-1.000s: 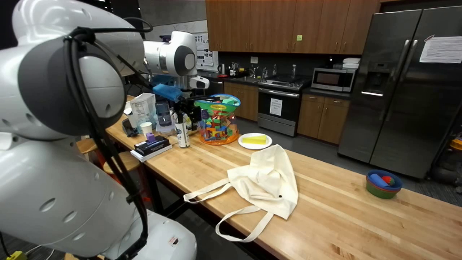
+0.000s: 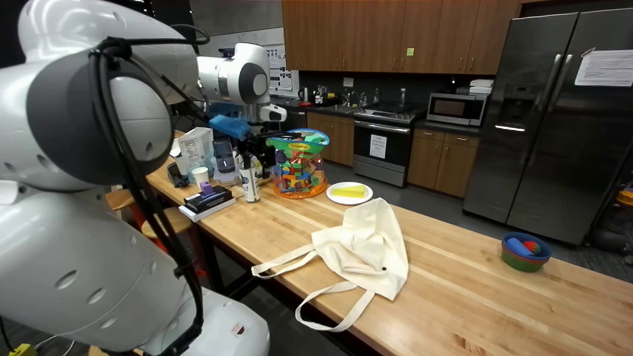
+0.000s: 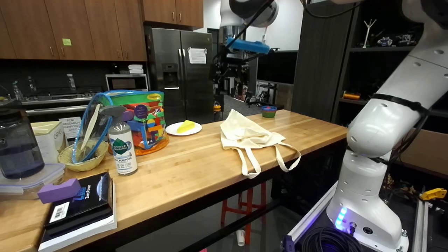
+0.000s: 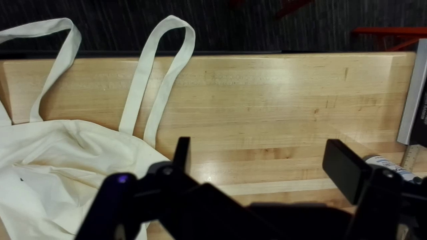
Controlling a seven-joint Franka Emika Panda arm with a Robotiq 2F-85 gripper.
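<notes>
My gripper stands open above the wooden table, its two black fingers wide apart and only bare tabletop visible below the gap. In exterior view 2 the gripper (image 3: 229, 77) hangs well above the table. A cream cloth tote bag (image 4: 72, 168) lies crumpled to the left in the wrist view, apart from the fingers except where the gripper body covers part of it. Its strap handles (image 3: 252, 164) droop over the table's near edge. On a white plate (image 2: 333, 199) behind the bag rests a yellow block (image 2: 348, 191).
A clear tub of colourful blocks (image 2: 299, 172) and a spray bottle (image 3: 122, 147) stand beyond the bag. A purple block (image 3: 58, 191) sits on a black box (image 3: 79, 205) over a book. Small stacked bowls (image 2: 523, 264) occupy the far end. Between bag and bottle the tabletop is clear.
</notes>
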